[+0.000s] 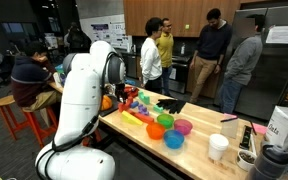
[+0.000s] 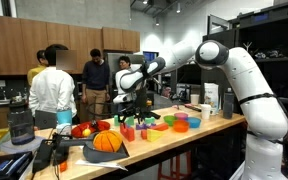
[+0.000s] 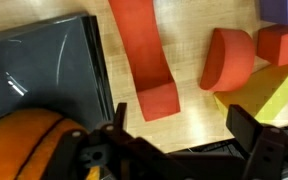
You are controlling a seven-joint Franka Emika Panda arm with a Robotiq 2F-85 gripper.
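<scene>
In the wrist view a long red block (image 3: pixel 144 50) lies on the table, its near end between and just ahead of my open gripper's (image 3: pixel 177 130) fingers. Nothing is held. To the right are a red half-round block (image 3: pixel 228 58), a yellow block (image 3: pixel 264 92), a red block (image 3: pixel 281 44) and a purple block (image 3: pixel 282 10). From the side, my gripper (image 2: pixel 127 100) hangs low over the coloured blocks at the table's left part.
A black pan (image 3: pixel 39 75) with an orange ball (image 3: pixel 29 150) lies close on the left. Coloured bowls, among them a blue one (image 1: pixel 174 139), and a white cup (image 1: pixel 217 146) stand farther along the table. People stand behind it.
</scene>
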